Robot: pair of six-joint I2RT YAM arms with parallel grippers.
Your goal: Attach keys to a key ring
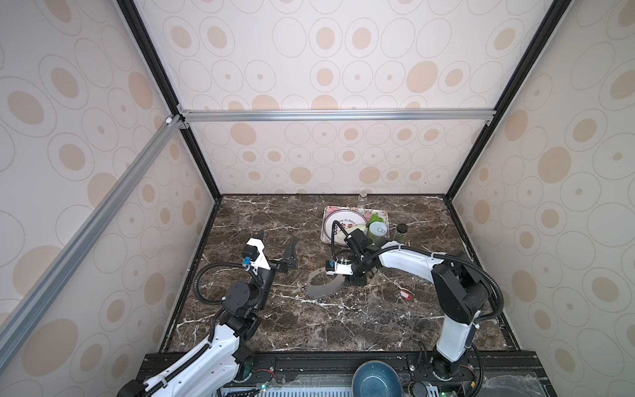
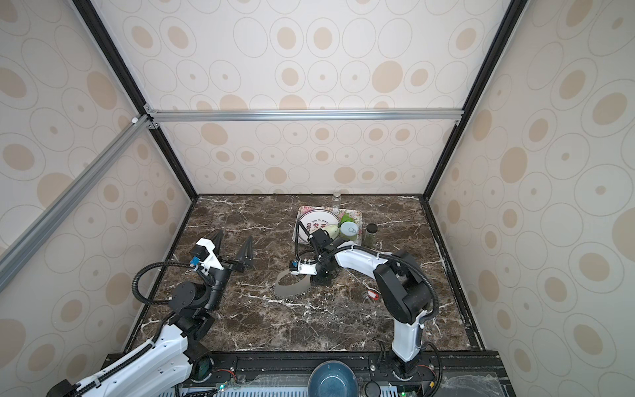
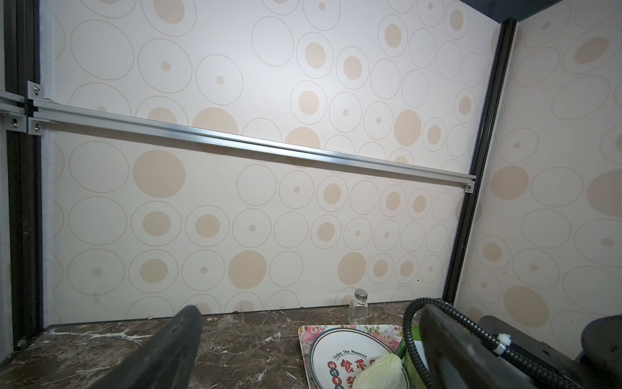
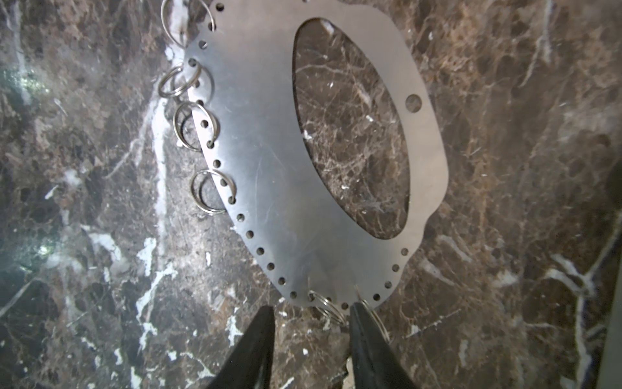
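A flat grey metal plate (image 4: 259, 155) with an oval cut-out and holes along its edge lies on the table. Several thin wire rings hang on its left edge; two more sit at its lower end. My right gripper is part open at that end, its fingertips near these lower rings. Something small and pale (image 4: 350, 372), perhaps a key, shows partly beside the right-hand finger; the finger hides the rest. My left gripper (image 1: 276, 239) stands open and empty above the table at the left, well away from the plate.
Behind my right arm, a floral tray (image 1: 382, 215) carries a plate, a pale vegetable and a can. A dark-capped jar (image 1: 401, 231) stands beside it. A small red-and-white object (image 1: 405, 295) lies right of the metal plate. The table's front left is clear.
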